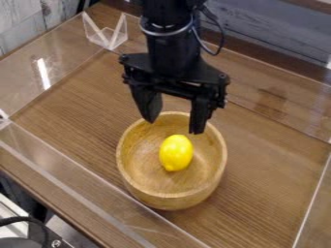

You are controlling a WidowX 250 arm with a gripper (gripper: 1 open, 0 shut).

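A black gripper (173,108) hangs from above over a round wooden bowl (139,181), its two fingers spread apart with nothing between them. Below it, a yellow egg-shaped object (176,152) lies in the bowl, in plain view and apart from the fingers.
The wooden table (265,174) is clear to the right and left of the bowl. A clear plastic piece (106,29) is at the back left. A dark cable runs along the lower left edge.
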